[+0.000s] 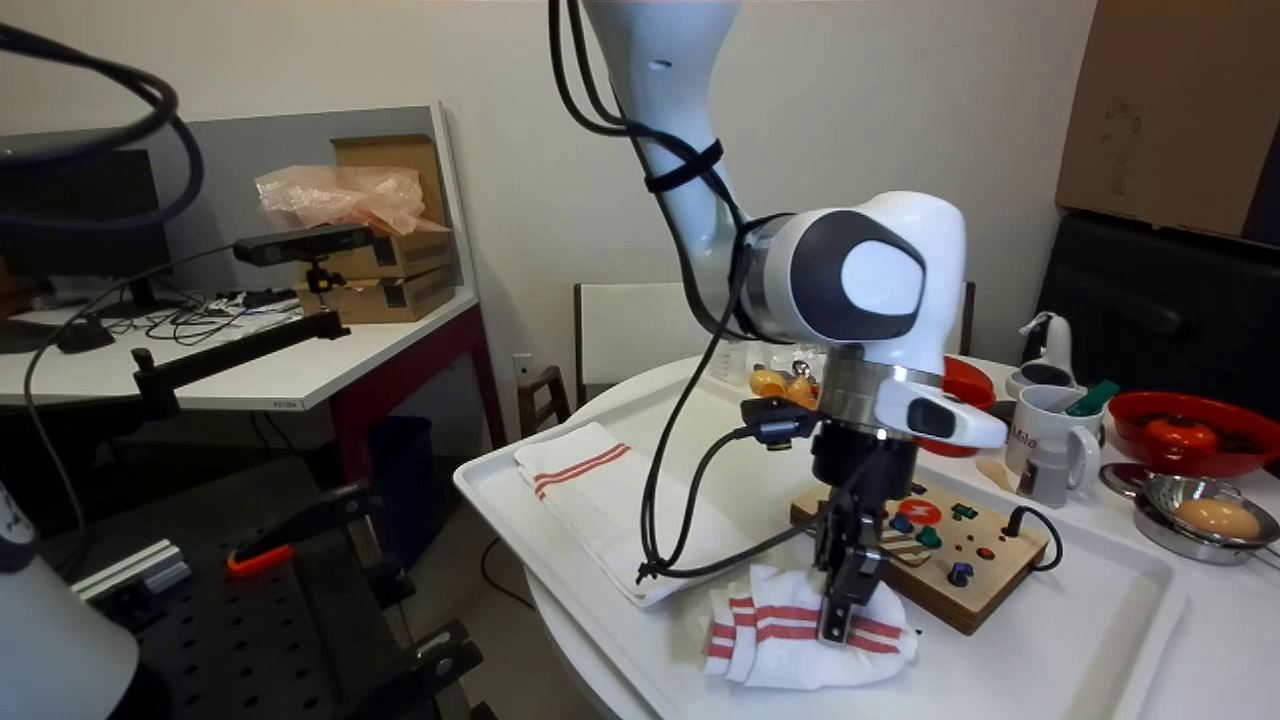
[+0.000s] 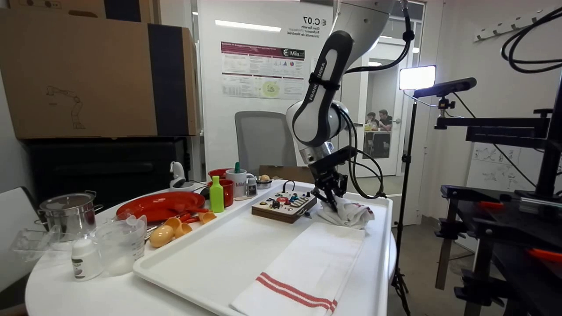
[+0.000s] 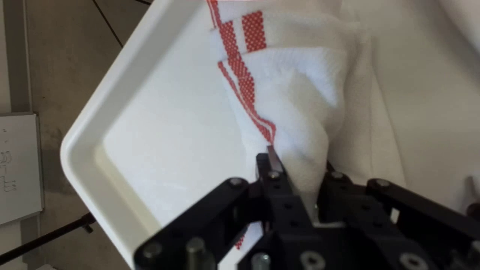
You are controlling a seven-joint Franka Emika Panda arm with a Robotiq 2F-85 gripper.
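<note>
A bunched white towel with red stripes (image 1: 780, 636) lies on the white tray (image 2: 200, 263), close to one corner of it. My gripper points down into this towel and is shut on a raised fold, which shows between the fingers in the wrist view. The fold's lower end is hidden by the fingers. A second white towel with red stripes (image 2: 311, 274) lies flat and folded along the tray, beside the bunched one.
The wooden board with knobs and buttons (image 1: 960, 552) sits on the tray right beside my gripper. Cups, red dishes (image 2: 163, 205) and a green bottle (image 2: 216, 195) crowd the table outside the tray. Much of the tray's other half is bare.
</note>
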